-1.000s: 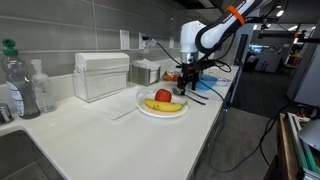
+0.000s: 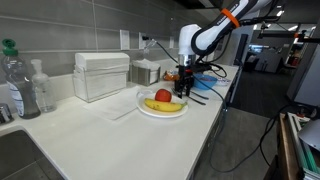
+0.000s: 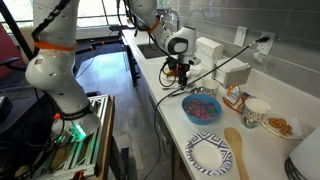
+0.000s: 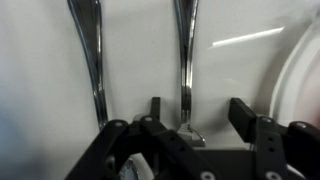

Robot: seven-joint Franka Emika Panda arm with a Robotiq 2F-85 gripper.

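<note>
In the wrist view my gripper is open, one finger on either side of a slim metal utensil (image 4: 187,62). Gaps show between the handle and both fingertips, so nothing is gripped. A second metal utensil (image 4: 95,62) lies roughly parallel, to the left of the fingers. From the first exterior view, the gripper (image 2: 183,93) is low over the counter, just beyond the white plate (image 2: 151,111), which carries a red apple-like fruit (image 2: 163,95) and a yellow banana (image 2: 160,105). The utensils' far ends are hidden below the fingers in the wrist view.
A blue bowl (image 3: 202,107), a patterned plate (image 3: 208,153), a wooden spoon (image 3: 238,150) and a cup (image 3: 254,113) occupy the counter on the other side. A white box (image 2: 101,78) and soap bottles stand by the wall. The near counter (image 2: 120,145) is clear.
The arm and gripper have shifted slightly and stay low beside the plate. The plate and its fruit have not visibly moved.
</note>
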